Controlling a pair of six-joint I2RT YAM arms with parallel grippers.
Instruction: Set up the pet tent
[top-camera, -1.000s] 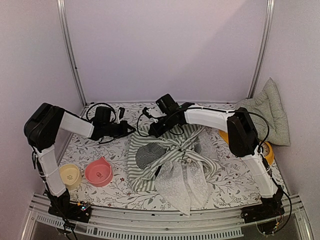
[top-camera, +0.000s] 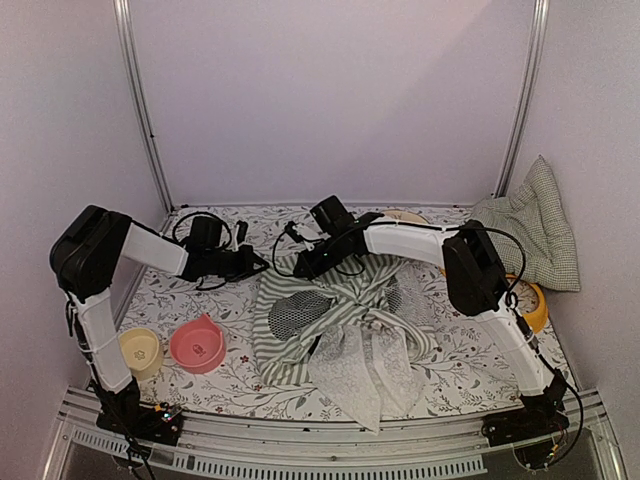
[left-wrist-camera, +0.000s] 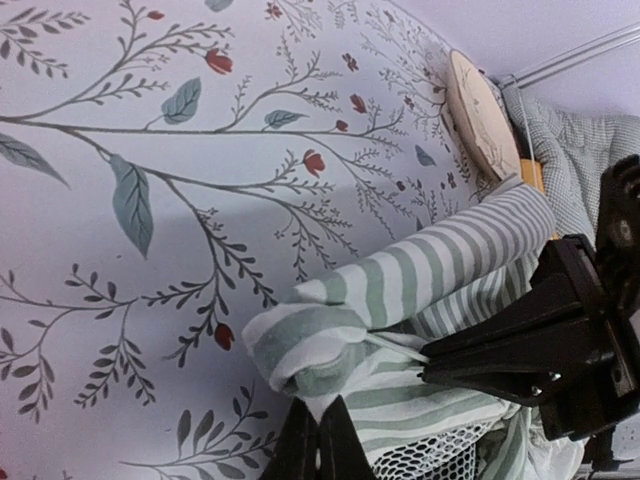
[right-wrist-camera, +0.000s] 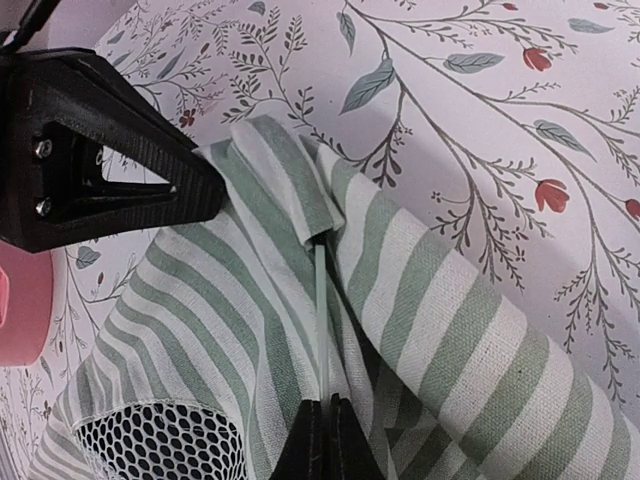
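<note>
The striped tent fabric lies spread on the floral mat, with mesh panels and white sheer cloth. In the left wrist view my left gripper is shut at a bunched corner of the striped fabric. My right gripper is shut on a thin pale cord, which enters a striped sleeve. Both grippers are close together at the fabric's back-left part in the top view.
A pink bowl and cream bowl stand at the front left. A checked cushion and an orange object are at the right. A round wooden piece lies behind the tent.
My right arm has shifted very slightly toward the front, at the fabric. The left arm looks nearly still.
</note>
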